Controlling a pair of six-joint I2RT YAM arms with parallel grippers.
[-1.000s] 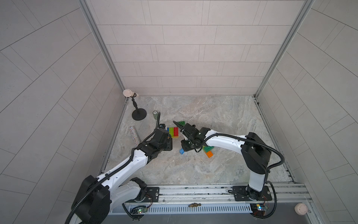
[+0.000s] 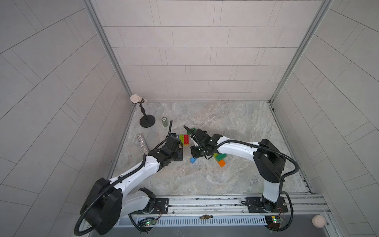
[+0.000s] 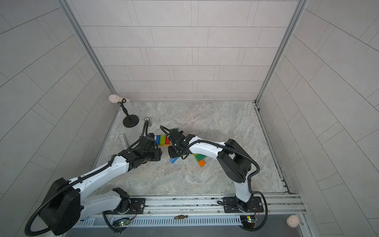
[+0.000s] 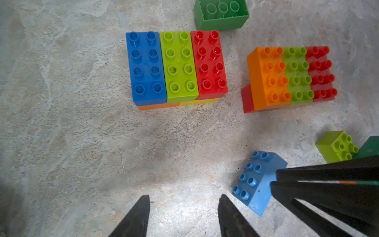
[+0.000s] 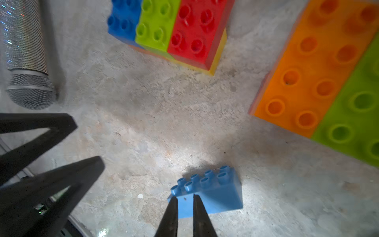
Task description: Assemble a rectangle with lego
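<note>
In the left wrist view, one block of blue, lime and red bricks (image 4: 172,69) rests on orange and yellow ones. Right of it stands a second block, its top orange, lime and red (image 4: 272,79). A loose light-blue brick (image 4: 252,177) lies on its side. My left gripper is partly open, nothing between its fingers, in front of the first block. Over the light-blue brick is my right gripper, its fingers nearly together with a narrow gap. They overlap the brick's smooth face; no grip around it shows.
An upturned green brick (image 4: 221,15) lies behind the blocks. A small lime brick (image 4: 336,147) and an orange brick (image 2: 221,162) lie to the right. A microphone (image 5: 29,51) and a black stand (image 2: 147,120) are at the left. The front table is clear.
The left arm has shifted only slightly.
</note>
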